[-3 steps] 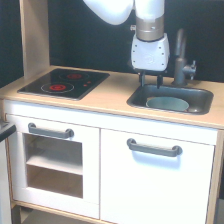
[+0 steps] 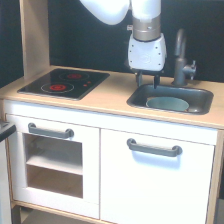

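My gripper (image 2: 148, 82) points straight down over the left back part of the sink, its two dark fingers spread apart. Nothing shows between them. In the dark sink (image 2: 200, 102) lies a grey-green round dish (image 2: 168, 103), perhaps a bowl or plate. The fingertips are behind and to the left of it in the picture. Their exact height above the sink is hard to judge.
A dark faucet (image 2: 181, 62) rises behind the sink, right of my gripper. The black stovetop (image 2: 64, 84) is at the left, with bare wooden counter (image 2: 110, 93) between. Below are a white door (image 2: 155, 180) and an oven with a see-through front (image 2: 55, 165).
My gripper has shifted slightly to the left. The dish in the sink has not visibly moved.
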